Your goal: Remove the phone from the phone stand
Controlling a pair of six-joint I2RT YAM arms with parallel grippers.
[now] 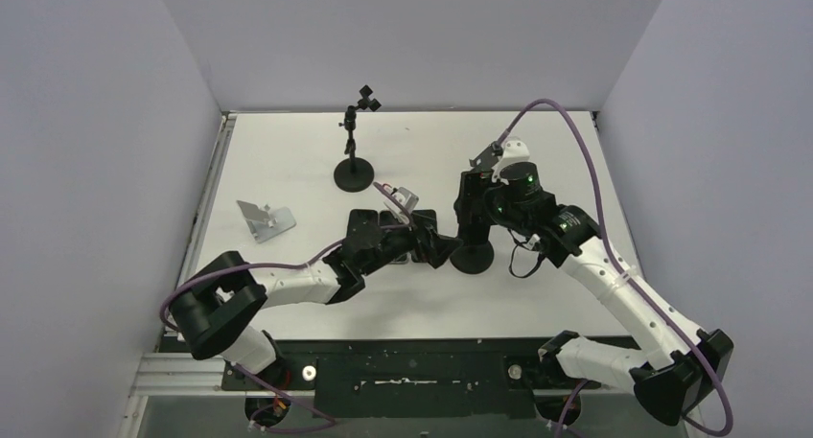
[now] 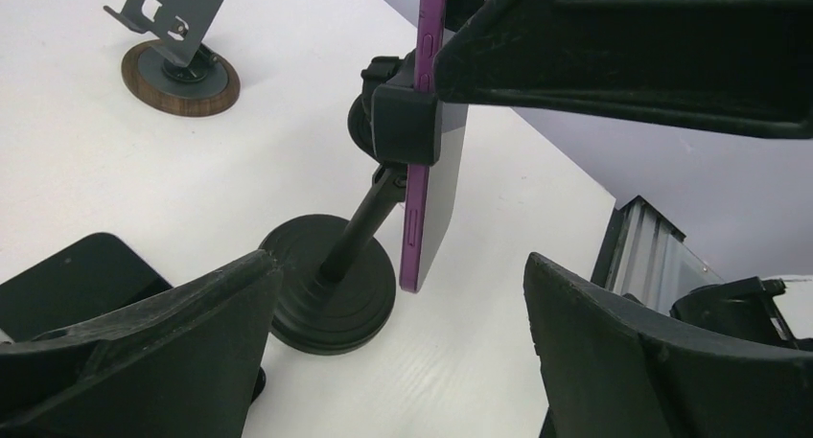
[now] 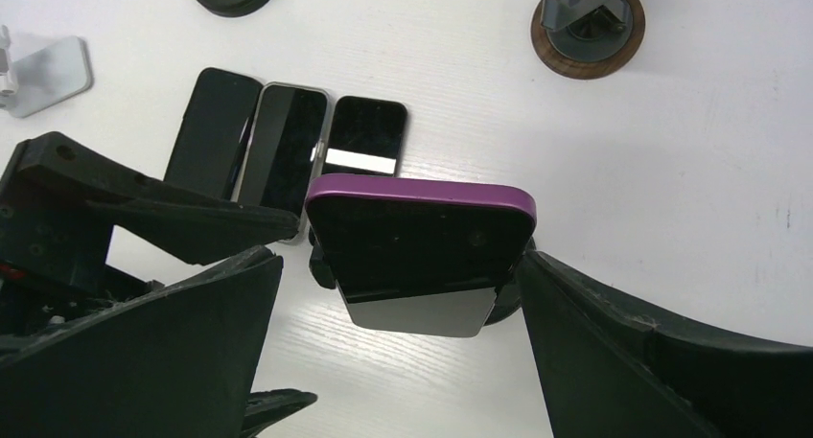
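Observation:
The phone with a purple edge (image 2: 414,227) stands upright in the black clamp (image 2: 407,126) of the phone stand, whose round base (image 2: 331,299) rests on the table. In the left wrist view my left gripper is open, with the phone's lower end showing between its spread fingers. My right gripper is also open, from above; the phone's purple end (image 3: 422,191) appears between its fingers. Whether a right finger touches the phone, I cannot tell. In the left wrist view a dark finger of the right gripper crosses the phone's upper part.
Several dark phones (image 3: 283,150) lie flat near the stand's base. Other stands occupy the table: a tall black one (image 1: 354,174), a silver one (image 1: 268,222) and one with a wooden base (image 2: 182,83). Open white table lies at the front and far right.

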